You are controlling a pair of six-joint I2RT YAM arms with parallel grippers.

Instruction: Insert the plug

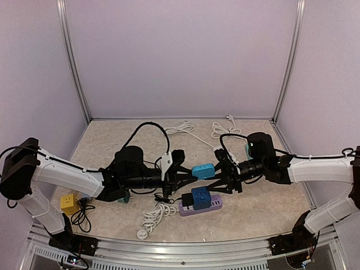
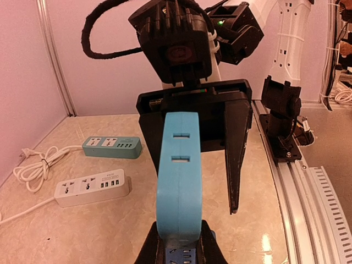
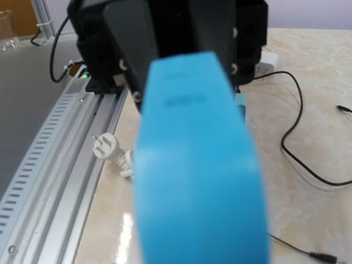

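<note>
My left gripper [image 1: 192, 175] is shut on a light blue block [image 2: 179, 170], which stands upright in the left wrist view with two slots showing near its top. The right gripper faces it from the other side, its fingers [image 2: 235, 159] spread apart; one is partly hidden by the block. Whether either right finger touches the block cannot be told. Up close, the same light blue block [image 3: 195, 165] fills the middle of the right wrist view, blurred. Below both grippers, a dark blue cube [image 1: 201, 198] sits on a lilac power strip [image 1: 201, 210], beside a black adapter.
White coiled cable [image 1: 157, 215] lies left of the strip. A yellow cube [image 1: 69, 203] and black cable are at the front left. White power strip [image 2: 91, 188] and teal power strip [image 2: 113, 146] stand at the back. Front right of the table is bare.
</note>
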